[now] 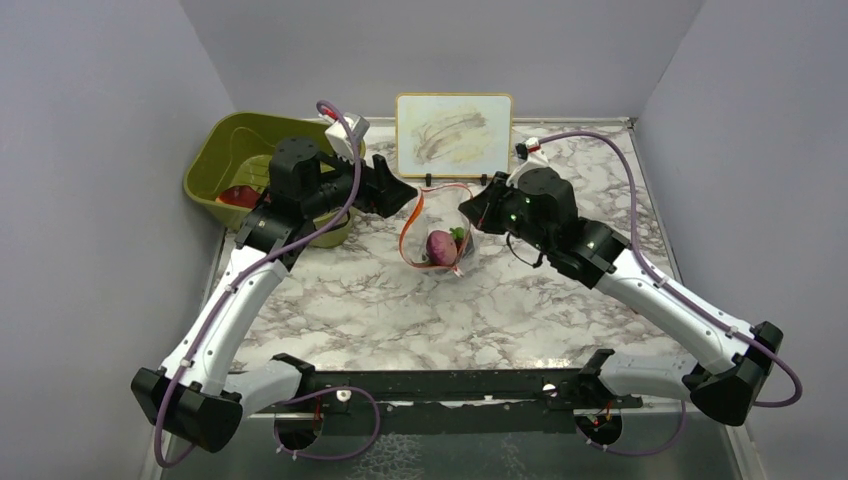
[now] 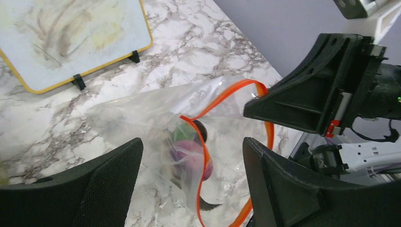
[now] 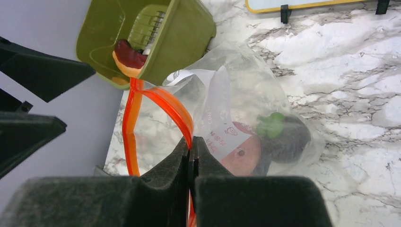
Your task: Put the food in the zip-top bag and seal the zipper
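The clear zip bag with orange zipper strips stands on the marble table, mouth gaping, holding a purple-red item and a green and dark vegetable. My right gripper is shut on the orange-edged rim of the bag. My left gripper is above and left of the bag with fingers apart and nothing visible between them.
A green bin with a slotted floor at back left holds a red item. A whiteboard on clips stands at the back. The front and right of the table are clear.
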